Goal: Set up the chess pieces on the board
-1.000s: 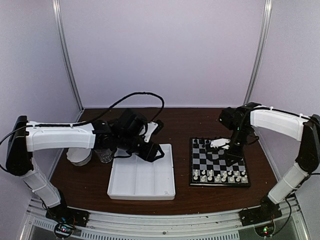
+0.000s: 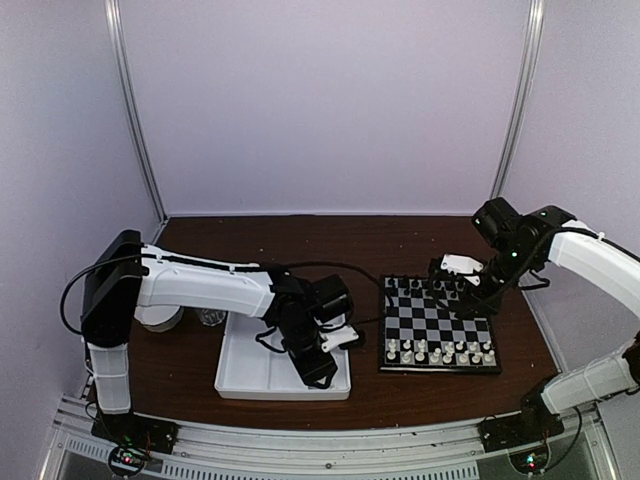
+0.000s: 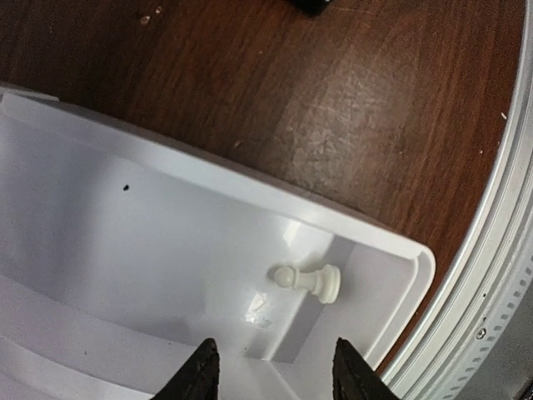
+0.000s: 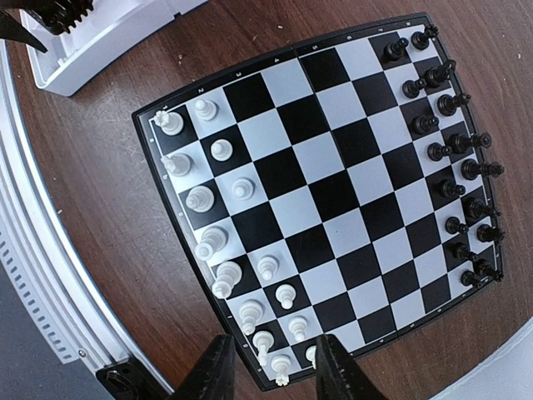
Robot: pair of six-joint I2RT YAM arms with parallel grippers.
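The chessboard [image 4: 345,229] carries black pieces [image 4: 446,104] along one side and white pieces [image 4: 211,242] along the other; one white-side square in the second row is empty. My left gripper is open above the white tray [image 3: 233,185], where a single white pawn [image 3: 306,282] lies on its side at the front end. My right gripper hangs over the board, its fingers apart at the bottom of the right wrist view, with nothing visible held; white pieces stand beneath it in that view.
A white bowl [image 2: 158,318] and a clear glass [image 2: 212,316] sit behind the left arm. Bare dark table [image 2: 300,235] lies at the back. The metal frame rail [image 2: 330,445] runs along the front edge.
My left gripper has moved forward and down over the tray's front right end since a second ago. The right arm has risen and shifted back over the board.
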